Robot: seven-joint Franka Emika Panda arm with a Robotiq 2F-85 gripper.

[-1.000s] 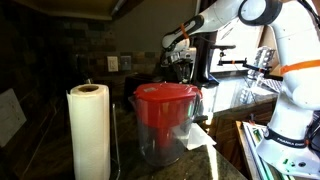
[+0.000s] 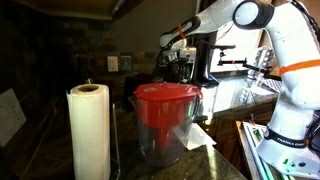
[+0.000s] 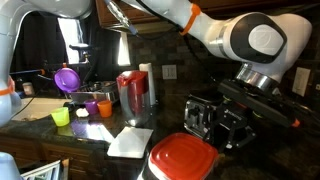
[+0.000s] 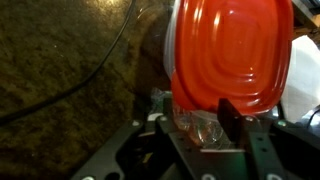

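Note:
A red lid (image 4: 225, 50) fills the upper right of the wrist view, with clear plastic (image 4: 205, 130) below its near edge. My gripper stands at that edge, its dark fingers apart. Whether clear plastic lies between them is hard to tell. In exterior view 2 the same red lid (image 3: 183, 155) is at the front, just below and left of the gripper's dark body (image 3: 215, 125). Exterior view 1 has the gripper (image 2: 175, 75) at the back of the counter, its tips hidden behind a nearer pitcher.
A clear pitcher with a red lid (image 2: 165, 118) stands beside a paper towel roll (image 2: 90, 130). White paper (image 3: 130, 142) lies on the counter. Orange, green and purple cups (image 3: 62, 116) are at the left in exterior view 2. A dark cable (image 4: 75, 80) crosses the counter.
The arm's upper part has shifted slightly up and the gripper a little to the left in exterior view 1. The nearer pitcher and paper roll have not moved.

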